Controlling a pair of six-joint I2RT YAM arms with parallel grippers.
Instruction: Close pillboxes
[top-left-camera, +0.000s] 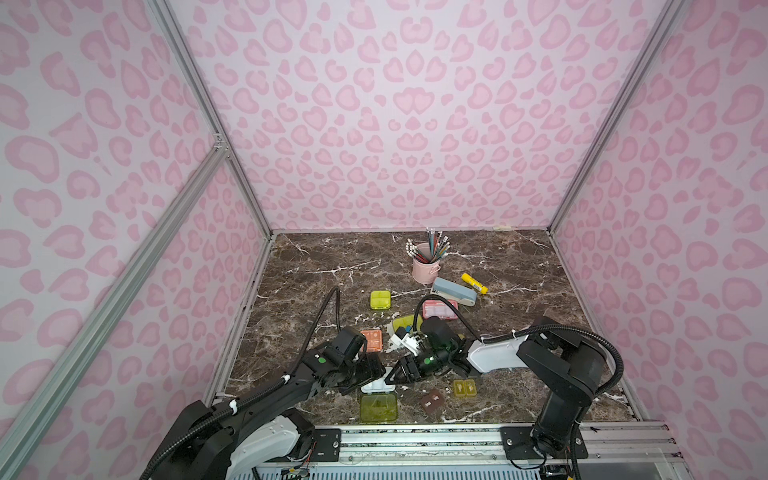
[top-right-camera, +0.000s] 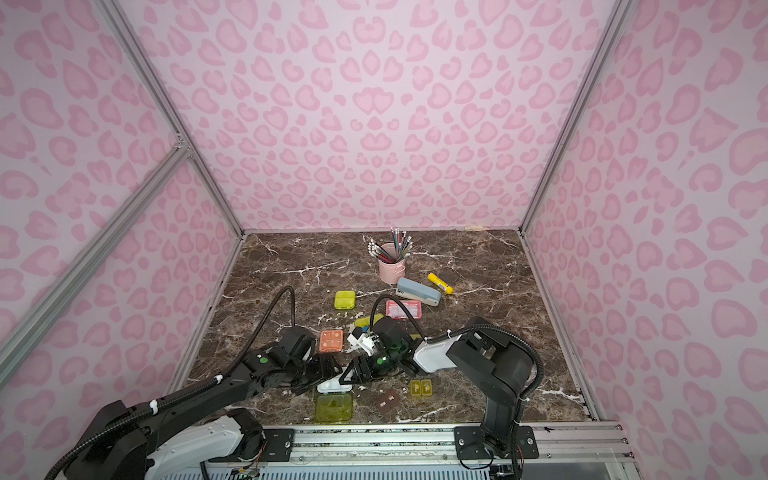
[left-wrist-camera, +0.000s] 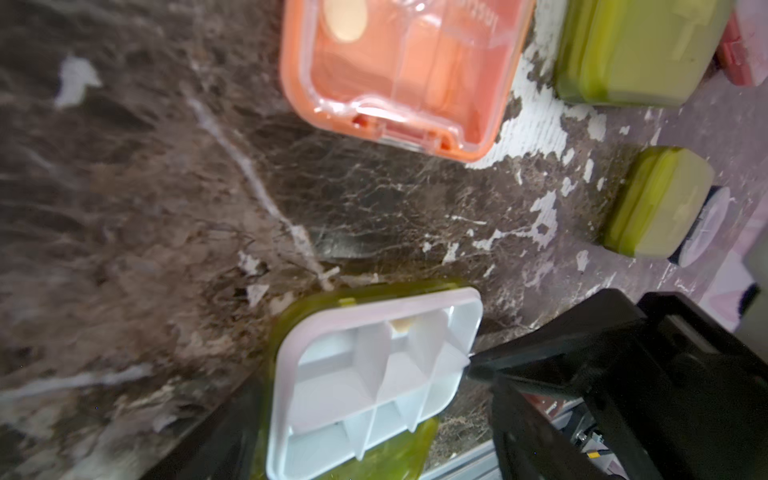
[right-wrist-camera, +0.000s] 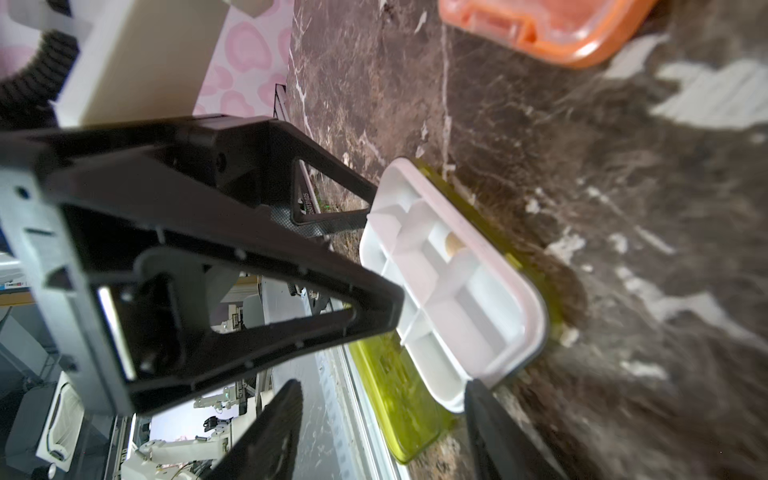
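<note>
An open pillbox (left-wrist-camera: 376, 376) with a white compartment tray lies between my grippers near the front edge. A tablet (right-wrist-camera: 453, 244) sits in one compartment, and its clear green lid (top-left-camera: 378, 408) is folded out towards the front. My left gripper (top-left-camera: 374, 374) stands open at the box's left end, its fingers (right-wrist-camera: 352, 312) at the tray. On the other end is my right gripper (top-left-camera: 393, 376), its fingers part open; one fingertip (left-wrist-camera: 488, 364) reaches the tray's edge. Beyond lies an orange pillbox (top-left-camera: 371, 340) with its lid down.
Green pillboxes (left-wrist-camera: 640, 48) and a pink pillbox (top-left-camera: 440, 309) lie farther back. A brown box (top-left-camera: 433, 401) and a small yellow one (top-left-camera: 464, 388) sit to the right. A pencil cup (top-left-camera: 426, 270) stands at the back; the left table is clear.
</note>
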